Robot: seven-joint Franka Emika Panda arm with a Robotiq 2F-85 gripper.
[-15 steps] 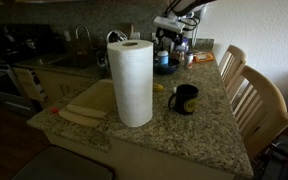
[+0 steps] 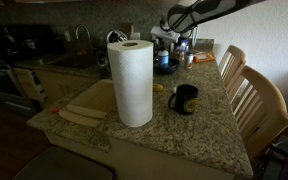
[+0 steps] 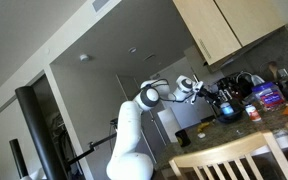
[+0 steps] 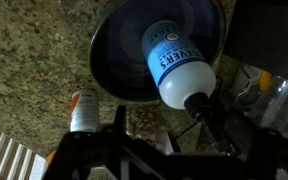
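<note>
A soap bottle [image 4: 174, 58] with a blue label, white shoulder and black pump top [image 4: 206, 108] is in a dark bowl [image 4: 116, 60] in the wrist view. My gripper is open, with its dark fingers along the lower edge of that view. The pump top reaches down toward the right finger; whether they touch I cannot tell. In exterior view 1 the gripper [image 2: 165, 33] hangs above the bowl [image 2: 166, 68] at the counter's far end. Exterior view 2 has the gripper [image 3: 197, 91] above and left of the bottle [image 3: 226, 108].
A white-capped bottle [image 4: 84, 110] and a jar [image 4: 147, 124] of brown bits lie close to the bowl. Nearer on the counter stand a paper towel roll [image 2: 132, 85] and a black mug [image 2: 184, 99]. Chairs [image 2: 256, 108] line the right side.
The arm has shifted a little above the far end of the counter, its upper links now at a different slant. The bowl, towel roll and mug have stayed put.
</note>
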